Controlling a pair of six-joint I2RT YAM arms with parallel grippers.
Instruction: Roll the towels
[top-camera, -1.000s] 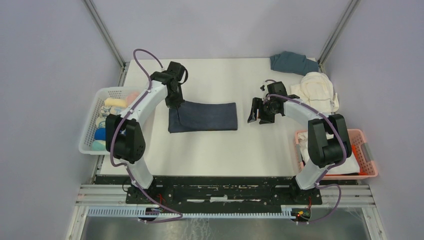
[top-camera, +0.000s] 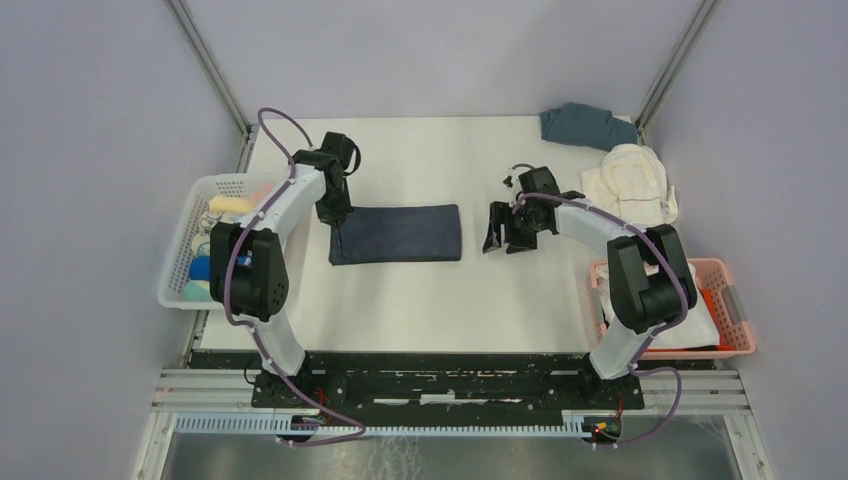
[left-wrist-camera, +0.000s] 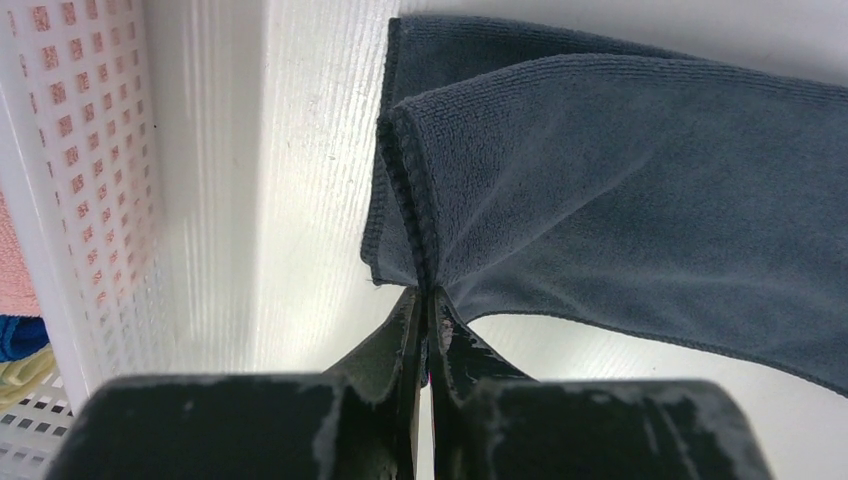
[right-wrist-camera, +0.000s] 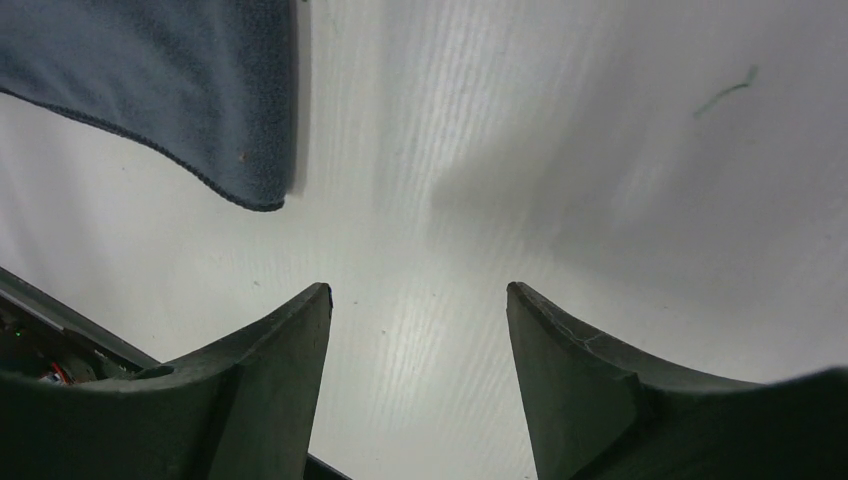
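Observation:
A folded dark grey-blue towel lies flat across the middle-left of the white table. My left gripper is shut on the towel's left end, where a folded edge rises into the fingers and the cloth creases around it. My right gripper stands open over bare table, a little to the right of the towel's right end, with nothing between its fingers.
A white basket of rolled coloured towels sits at the left. A pink basket with white cloth is at the right, with cream towels and a teal towel behind. The table's front middle is clear.
Over the last second my left gripper and the towel shifted left, and the gripper came slightly toward the front. My right gripper moved a little left and toward the front.

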